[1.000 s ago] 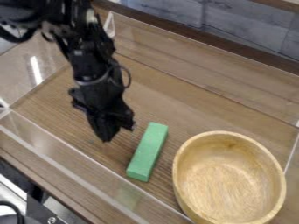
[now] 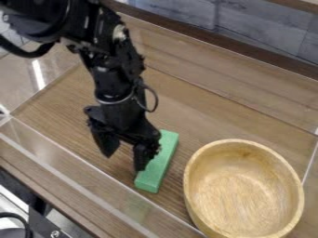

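My black gripper (image 2: 125, 145) is low over the wooden table, open, with its right finger beside or just over the upper-left part of a green rectangular block (image 2: 156, 167). The block lies at a slant, partly hidden by the gripper. I cannot tell whether the finger touches it.
A large pale yellow bowl (image 2: 244, 154) stands at the lower right, close to the green block. The wooden table (image 2: 211, 98) is bare behind them and to the left. A grey wall runs along the back, and the table's edge is at the lower left.
The gripper has moved down and slightly right, toward the green block, and now hides some of it. The block and bowl look unmoved.
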